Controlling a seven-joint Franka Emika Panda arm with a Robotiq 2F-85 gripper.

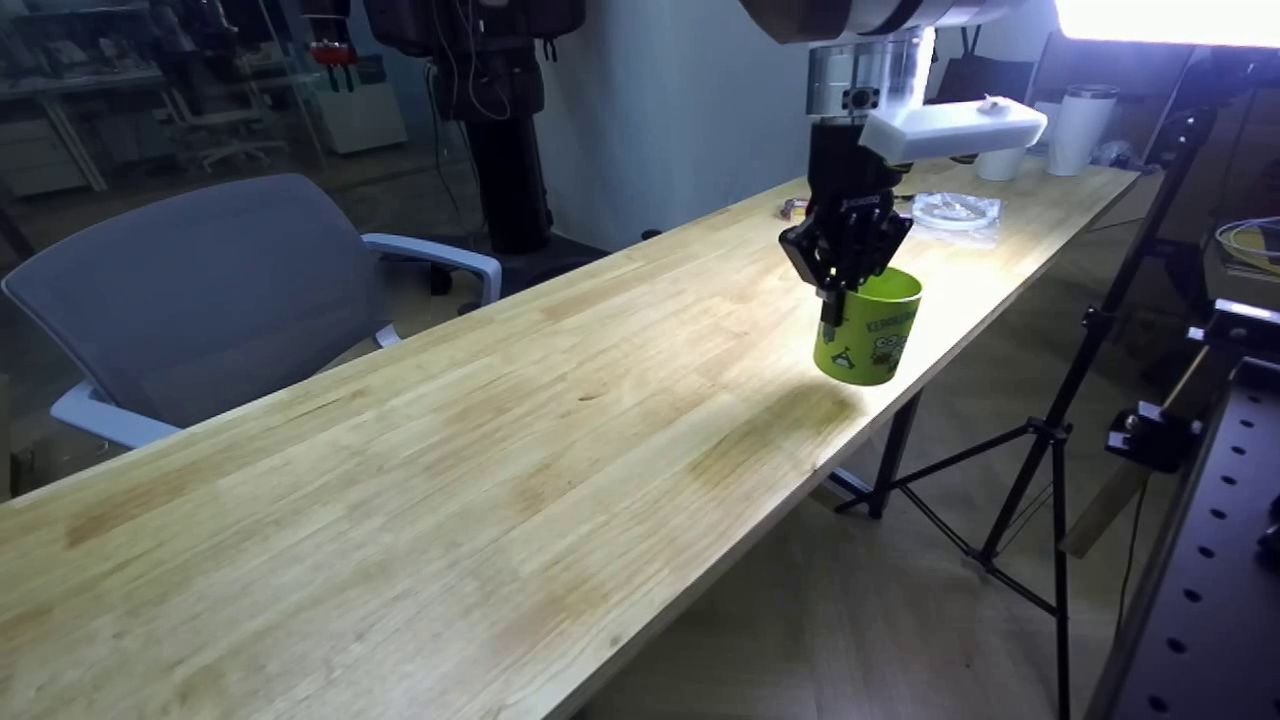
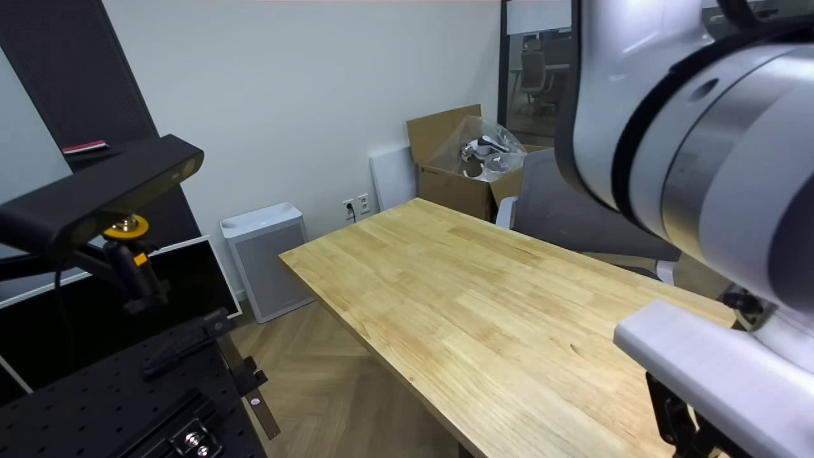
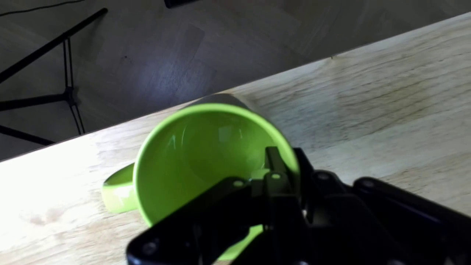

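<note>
A green mug [image 1: 866, 331] with dark printed figures hangs above the table, near its front edge in exterior view 1, and its shadow falls on the wood below. My gripper [image 1: 833, 314] is shut on the mug's rim, one finger inside the wall and the other outside. From above, in the wrist view, the mug [image 3: 207, 145] shows an empty interior, and its handle sticks out to the left, away from my gripper. In exterior view 2 the arm covers the right side, and the mug is out of sight.
Bare wood stretches along the table [image 1: 480, 480]. A clear-wrapped ring-shaped item [image 1: 956, 212] and white tumblers [image 1: 1082, 130] stand toward the far end. A black tripod [image 1: 1056, 432] rises beyond the front edge; an office chair [image 1: 252, 300] sits at the back side.
</note>
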